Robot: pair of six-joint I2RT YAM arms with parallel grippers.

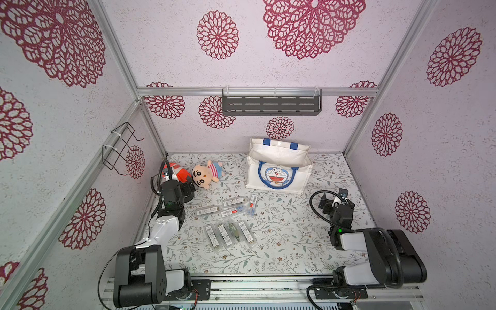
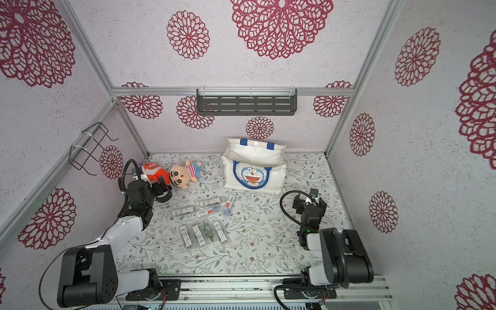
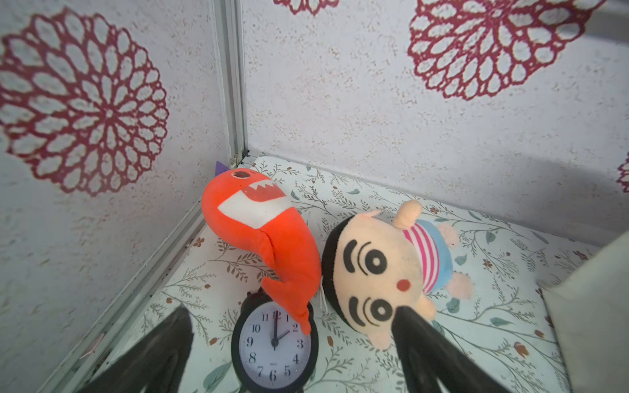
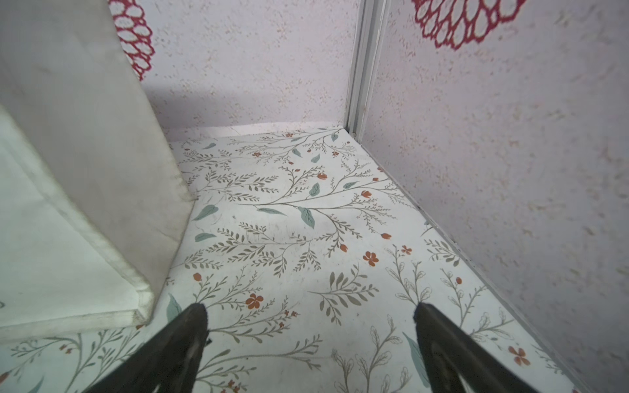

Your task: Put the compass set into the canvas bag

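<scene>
A white canvas bag with blue handles and a cartoon face stands at the back centre. Several small clear packages with white labels lie on the middle of the table; which is the compass set I cannot tell. My left gripper is open above the left side, facing an orange plush, a doll and a black clock. My right gripper is open at the right, facing free table beside the bag, nothing between its fingers.
A grey shelf hangs on the back wall and a wire rack on the left wall. The right of the table and its front right are clear. Walls enclose the sides and back.
</scene>
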